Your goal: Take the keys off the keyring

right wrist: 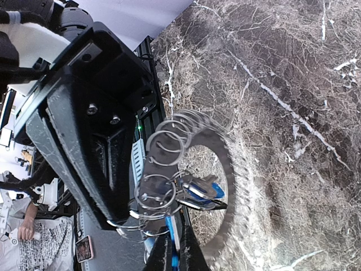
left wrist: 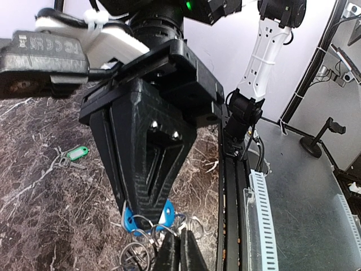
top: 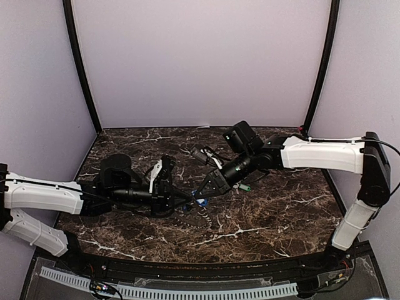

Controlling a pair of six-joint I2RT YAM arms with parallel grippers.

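My grippers meet tip to tip above the middle of the table. In the right wrist view my right gripper is shut on a thin blue piece; the left wrist view shows the blue tag (left wrist: 167, 213) at its tips. My left gripper is shut, with a thin metal ring (left wrist: 148, 224) reaching its tips. Several wire loops (right wrist: 163, 148) of a coiled band, blurred, hang around the tips. Another blue piece (right wrist: 217, 191) shows among them beside dark key-like shapes. Which loop carries which key is hard to tell.
A green tag (left wrist: 77, 153) with keys lies on the dark marbled table; the top view shows this green tag (top: 244, 187) just beyond the right gripper. The table's front is free. Black rails (top: 175, 265) edge the table at the front.
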